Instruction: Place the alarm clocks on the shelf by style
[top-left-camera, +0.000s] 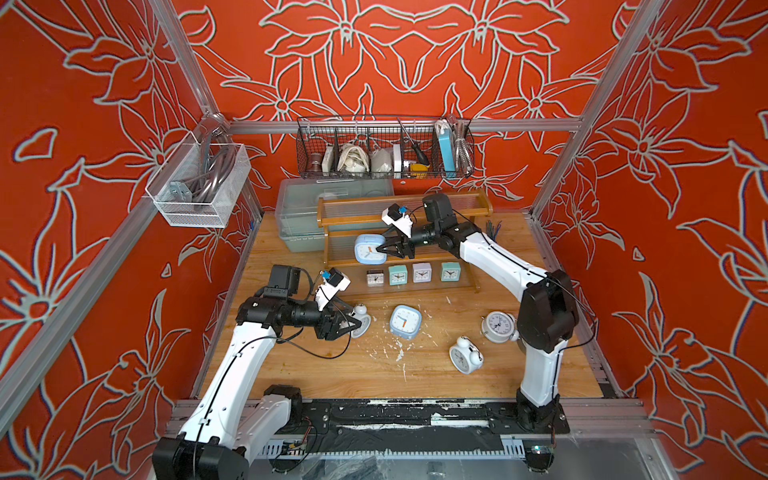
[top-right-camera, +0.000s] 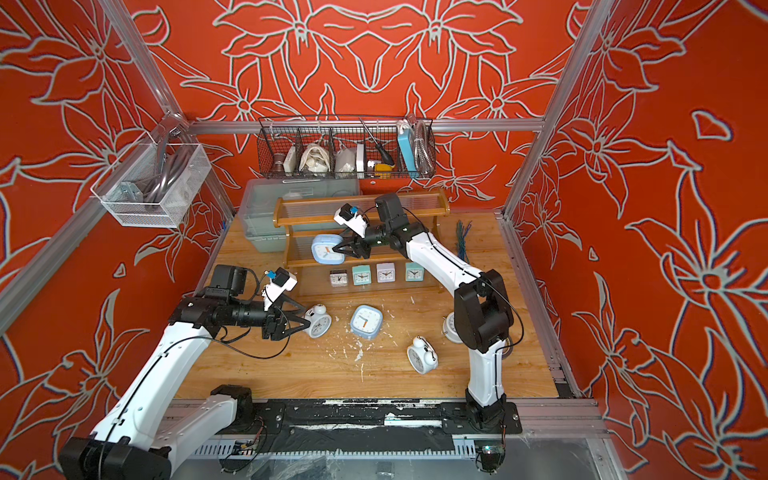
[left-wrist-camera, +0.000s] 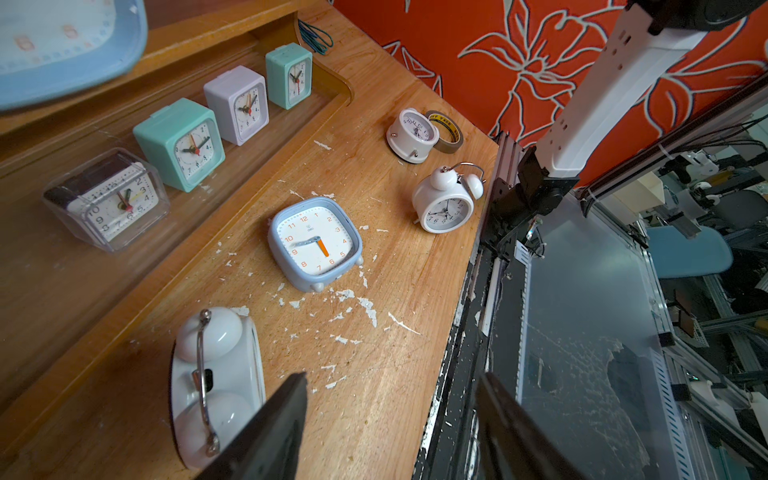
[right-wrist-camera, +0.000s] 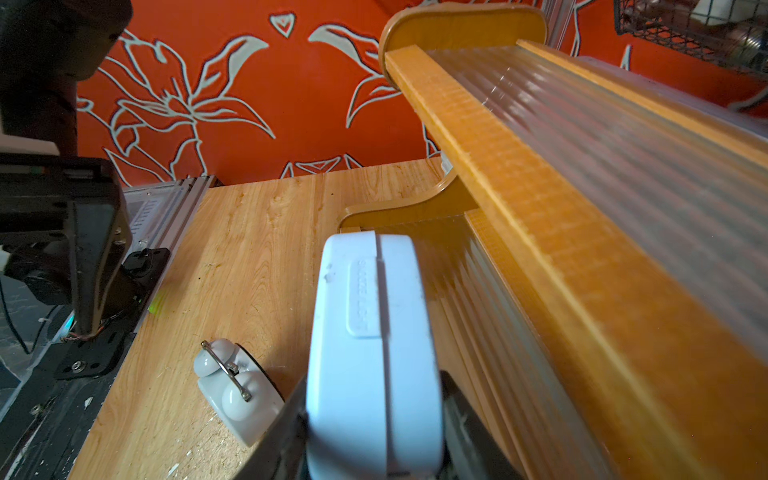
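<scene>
My right gripper is shut on a light blue rounded clock (right-wrist-camera: 352, 352), held upright at the left part of the wooden shelf's (top-left-camera: 404, 262) middle tier. Whether its base touches that tier I cannot tell. On the lowest tier stand a clear-cased clock (left-wrist-camera: 120, 200), two mint cube clocks (left-wrist-camera: 188, 148) and a lilac one (left-wrist-camera: 240, 104). A second blue clock (left-wrist-camera: 316, 244) lies face up on the table. Beside my left gripper, part open and empty, is a white twin-bell clock (left-wrist-camera: 216, 384). Two more white bell clocks (left-wrist-camera: 444, 200) are at the right.
A roll of tape (left-wrist-camera: 448, 132) lies by the far-right clock. Behind the shelf sits a grey lidded bin (top-left-camera: 300, 220); a wire basket (top-left-camera: 384, 148) hangs above. The shelf's top tier (right-wrist-camera: 592, 160) is empty. Bare table lies at front centre.
</scene>
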